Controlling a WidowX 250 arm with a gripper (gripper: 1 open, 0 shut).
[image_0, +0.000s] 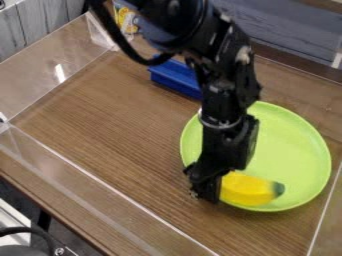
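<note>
My black gripper reaches down from the top centre to the lower-left part of a light green plate. A yellow object with a greyish-green tip, perhaps a toy vegetable, lies at the plate's lower edge, right against my fingers. My gripper looks shut on it, though the fingertips are dark and partly hide its left end.
A blue object sits behind my arm at the back, near a grey wall. The wooden table is clear on the left, bounded by a clear rim. A black cable lies at the bottom left.
</note>
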